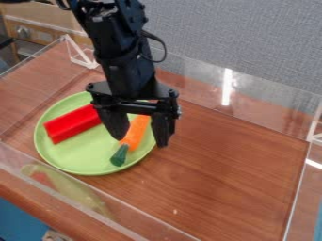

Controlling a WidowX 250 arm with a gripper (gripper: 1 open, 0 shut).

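A light green plate (78, 155) lies on the wooden surface at the left. On it are a red bar-shaped block (71, 123) and an orange carrot-like toy (134, 134) with a dark green tip. My black gripper (138, 126) stands open over the plate's right part, its fingers low at either side of the carrot and hiding part of it.
Bare wood (233, 179) fills the right side. Clear low walls border the surface, with a grey speckled backdrop behind. A pale translucent shape lies by the front left edge.
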